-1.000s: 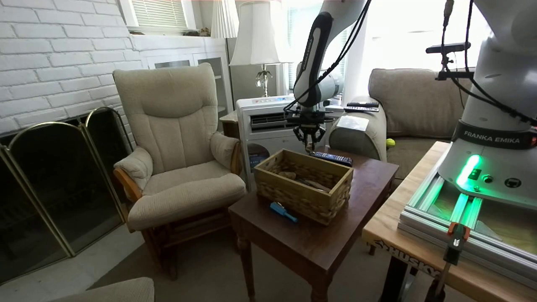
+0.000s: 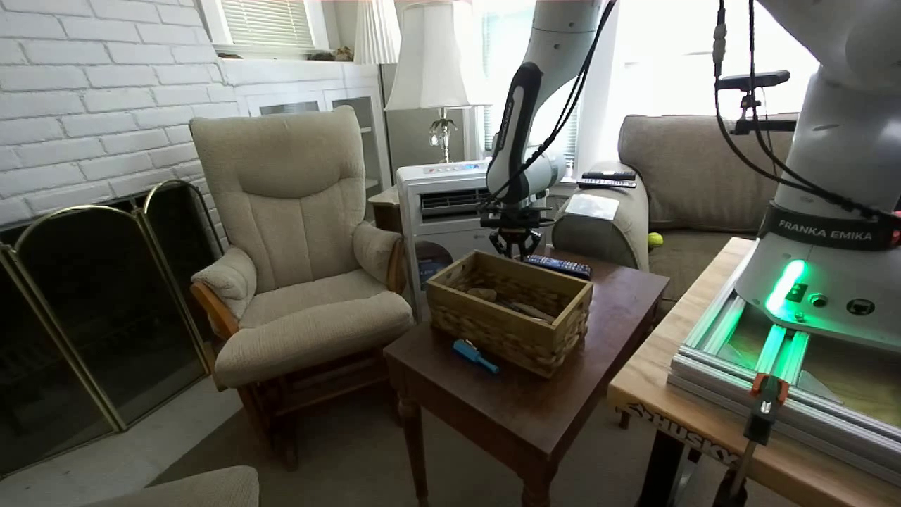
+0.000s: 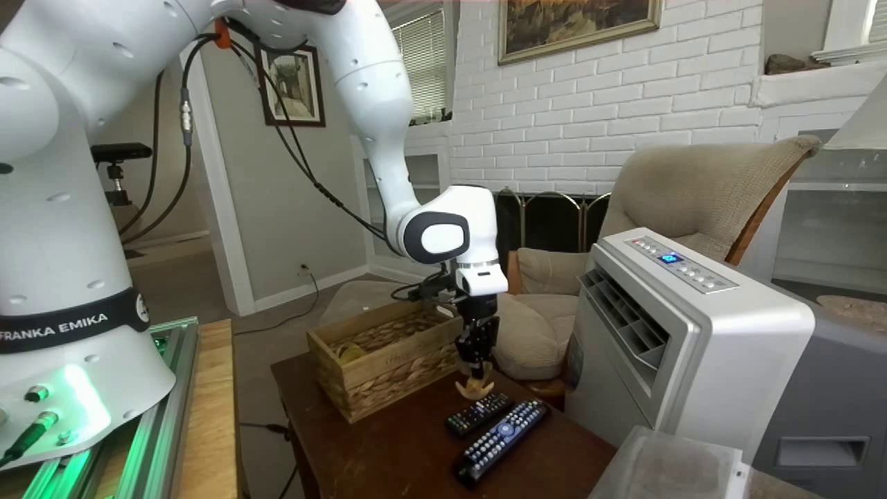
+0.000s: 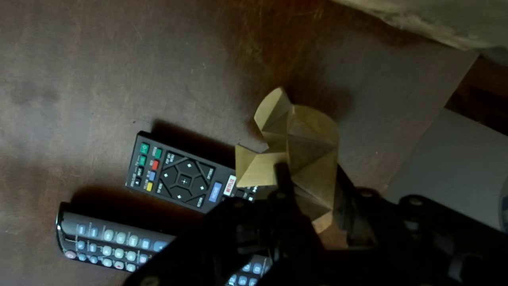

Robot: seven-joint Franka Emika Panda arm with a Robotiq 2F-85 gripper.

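A tan, faceted, wood-like piece (image 4: pixel 312 143) with pointed lobes is between the fingers of my gripper, which is shut on it. In exterior view 2 the piece (image 3: pixel 474 387) shows under the gripper (image 3: pixel 476 366), close over the table; whether it touches the top cannot be told. From exterior view 1, the gripper (image 2: pixel 516 242) is behind the wicker basket (image 2: pixel 507 317), and the piece is hidden there. Beside it lie a smaller black remote (image 3: pixel 479 413) and a longer one with a blue ring (image 3: pixel 502 441).
The basket holds a few items, hard to make out. A blue-handled tool (image 2: pixel 474 355) lies in front of it on the brown table (image 2: pixel 540 414). A white appliance (image 3: pixel 665 324) stands near the table's edge. Bare tabletop shows in front of the remotes.
In exterior view 1 the arm has moved a little to the left and the gripper sits lower behind the basket. Basket and blue tool have stayed put.
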